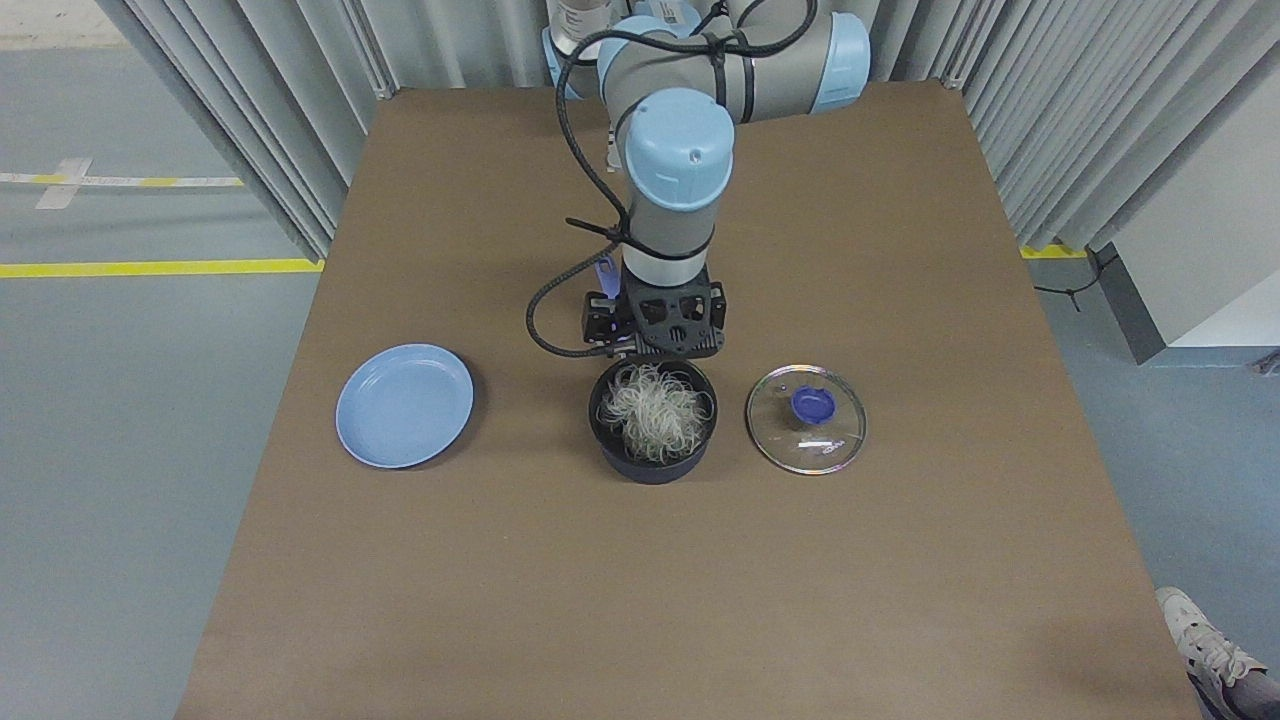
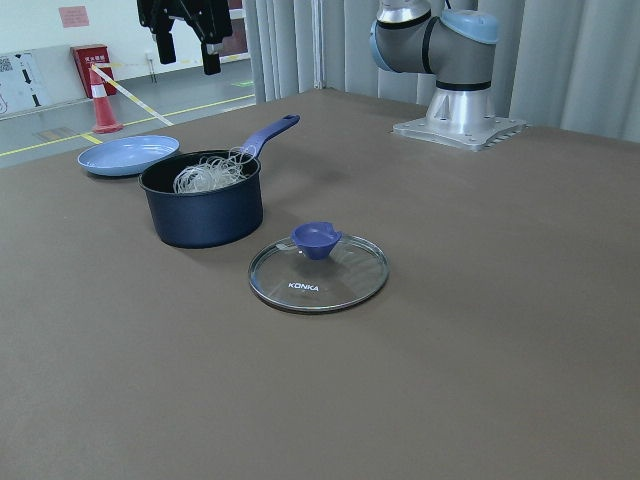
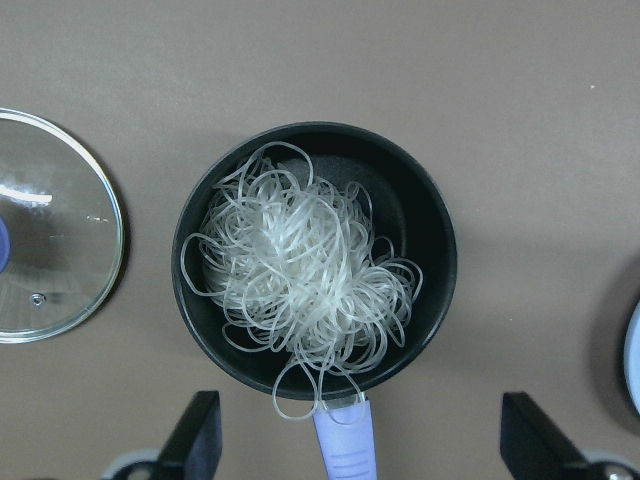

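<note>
A dark pot (image 2: pixel 205 218) with a blue handle (image 3: pixel 345 440) holds a tangle of thin white noodle-like strands (image 3: pixel 295 265), a few draped over the rim toward the handle. My gripper is above the pot, its two fingers wide apart with nothing between them in the air; in the left view it hangs well clear of the pot at the top. The glass lid (image 1: pixel 780 426) with a blue knob lies on the table beside the pot, on the right in the front view.
A blue plate (image 1: pixel 404 404) lies on the table (image 1: pixel 672 600) to the pot's left in the front view. The near part of the table is clear. A person's foot (image 1: pixel 1200 630) shows on the floor at the lower right.
</note>
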